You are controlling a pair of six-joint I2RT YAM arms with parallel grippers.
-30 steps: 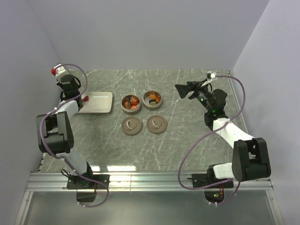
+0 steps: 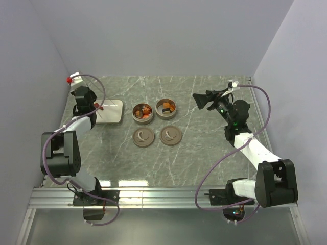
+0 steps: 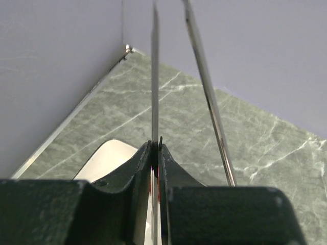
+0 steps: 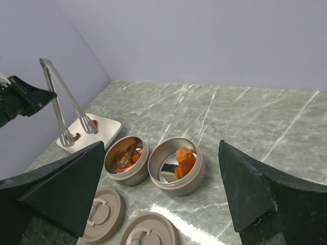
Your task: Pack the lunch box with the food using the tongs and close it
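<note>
In the left wrist view my left gripper is shut on one arm of the metal tongs (image 3: 155,87); the other arm of the tongs spreads off to the right. Seen from the right wrist, the slotted ends of the tongs (image 4: 87,123) hang apart over the white tray (image 4: 110,130), near dark red food (image 4: 76,137). Whether the tongs touch it I cannot tell. Two round lunch box bowls stand right of the tray: one bowl (image 4: 137,175) with mixed food, another bowl (image 4: 179,188) with orange pieces. My right gripper (image 2: 197,101) is open and empty.
Two brown lids with handles, the left lid (image 2: 143,137) and the right lid (image 2: 170,135), lie in front of the bowls. Bare marble table (image 2: 202,143) separates the right arm from the bowls. Walls rise close behind the left arm.
The left arm has shifted to the right, carrying the tongs farther over the tray. My right arm has barely moved; bowls and lids stay where they were.
</note>
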